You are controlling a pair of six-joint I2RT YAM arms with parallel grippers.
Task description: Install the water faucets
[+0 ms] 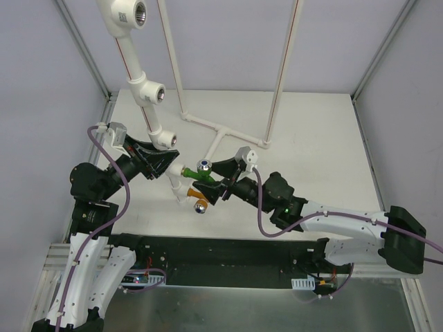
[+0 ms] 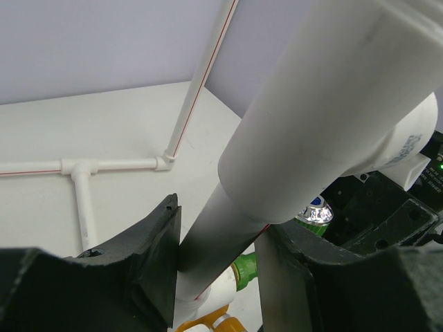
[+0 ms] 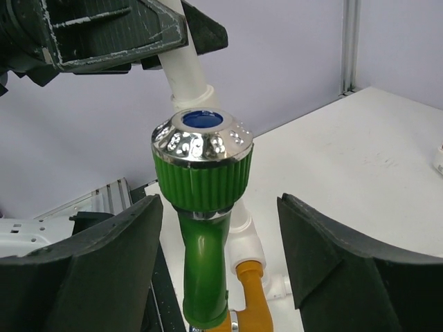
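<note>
The green faucet (image 1: pixel 191 173) sits on a side outlet of the white pipe, with its silver, blue-centred cap (image 3: pixel 202 142) uppermost. My right gripper (image 1: pixel 212 178) is around this faucet. Its fingers are open, and in the right wrist view a gap shows between the faucet and the right-hand finger (image 3: pixel 311 242). Below, an orange faucet (image 3: pixel 255 297) is joined to a lower outlet and is partly hidden. My left gripper has its fingers on either side of the slanting white pipe (image 2: pixel 225 238); whether both press on it is unclear.
Higher on the pipe, three white fittings (image 1: pixel 152 92) have empty threaded outlets. A thinner pipe frame (image 1: pixel 221 129) runs over the white board (image 1: pixel 318 145) behind. Both arms stand close together; the board's right side is clear.
</note>
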